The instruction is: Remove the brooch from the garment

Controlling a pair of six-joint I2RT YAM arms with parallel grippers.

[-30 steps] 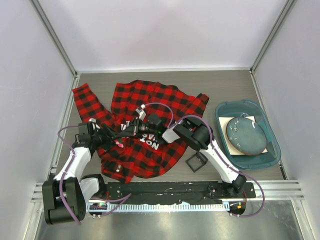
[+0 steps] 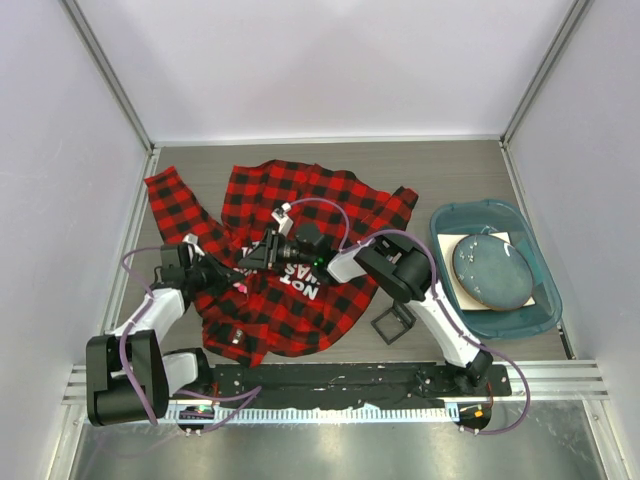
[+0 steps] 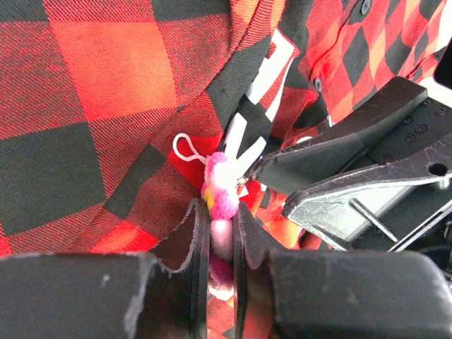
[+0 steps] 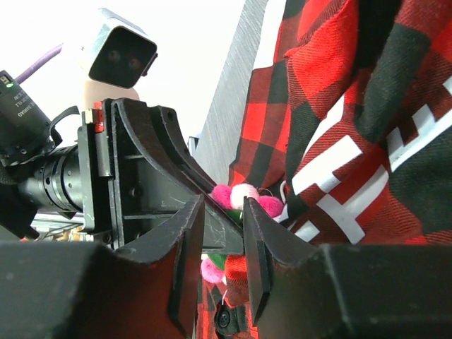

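Observation:
The brooch (image 3: 222,187), a fuzzy pink, white and yellow piece with a thin white loop, is pinched in my left gripper, which is shut on it. It lies against the red-and-black checked shirt (image 3: 116,63); its fastening to the cloth cannot be made out. In the right wrist view, pink and white pompoms of the brooch (image 4: 244,193) and a green part show behind the left fingers (image 4: 180,187). My right gripper stands open close to the brooch, its two fingertips apart. From above, only a small pink bit of the brooch (image 2: 240,288) shows.
White lettering (image 2: 300,280) runs across the shirt, which is spread over the grey table (image 2: 450,170). A teal bin (image 2: 550,315) with a dark round object (image 2: 492,272) stands at the right. A small black frame (image 2: 393,322) lies near the front.
The left arm has shifted slightly, its elbow a little further up in the top view. The right arm and the shirt look almost unchanged.

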